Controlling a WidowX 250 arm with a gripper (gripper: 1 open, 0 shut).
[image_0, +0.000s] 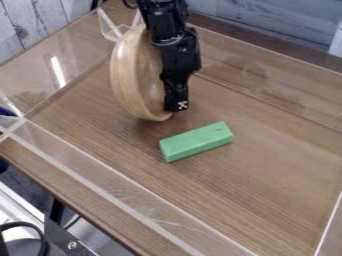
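Observation:
A round wooden bowl stands on its edge, tilted up on the tabletop at the upper middle. My black gripper is down at the bowl's right side, partly in front of it, with its tips near the bowl's lower part; whether anything is between its fingers is hidden. A green block lies on the wood to the lower right of the bowl, apart from it.
The wooden tabletop is clear on the right and in the foreground. Clear plastic edging runs along the left and bottom left. A pale wall stands behind, and a dark cable lies at the bottom left.

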